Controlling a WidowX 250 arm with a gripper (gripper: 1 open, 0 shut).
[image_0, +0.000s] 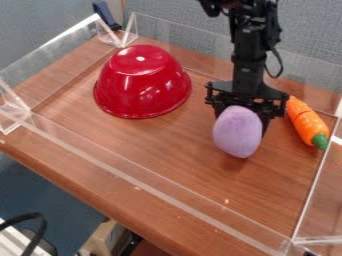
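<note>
My black gripper (245, 105) reaches down from the top, right of centre, holding a light purple oval object (238, 133), like a toy eggplant, low over or on the wooden table; whether it touches the wood I cannot tell. The fingertips are mostly hidden behind the purple object. An upturned red bowl (142, 80) sits to the left of the gripper. An orange toy carrot (306, 122) with a green end lies at the right, beside the gripper.
The wooden table (134, 175) is clear in the front and left middle. Transparent low walls (54, 130) run round its edges. A grey padded wall stands behind.
</note>
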